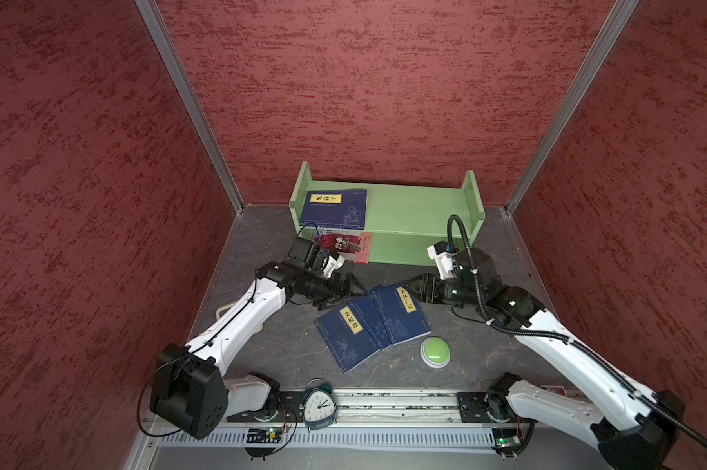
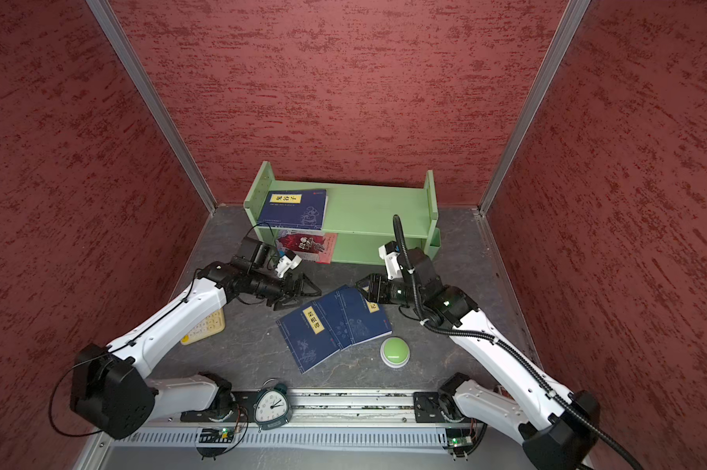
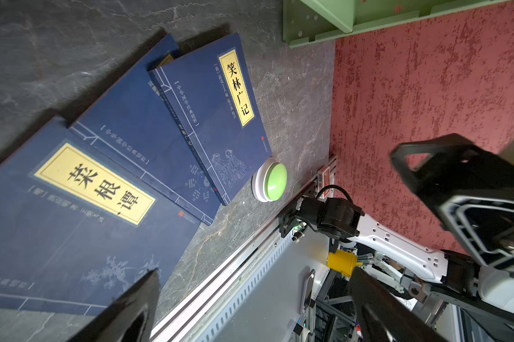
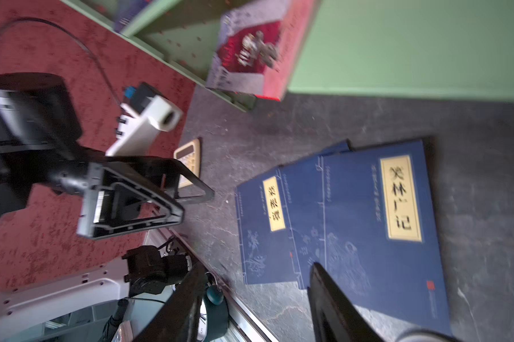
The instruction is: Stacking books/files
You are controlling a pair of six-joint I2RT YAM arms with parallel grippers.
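Three dark blue books overlap on the grey table, fanned out: the left book (image 1: 351,344), a partly covered middle book (image 3: 140,134) and the right book (image 4: 376,268) lying on top of it. A fourth blue book (image 1: 345,215) lies on the upper shelf at its left end. In the lower level sits a red-covered book (image 1: 344,246). My left gripper (image 1: 361,290) is open and empty, above the back left of the fanned books. Open and empty too, my right gripper (image 1: 413,288) is above the right edge of the right book.
The green shelf (image 1: 416,207) stands at the back, its right half bare. A green button (image 1: 435,351) is beside the right book. A calculator (image 2: 206,326) lies left, partly under my left arm, and a clock (image 1: 319,406) stands at the front edge.
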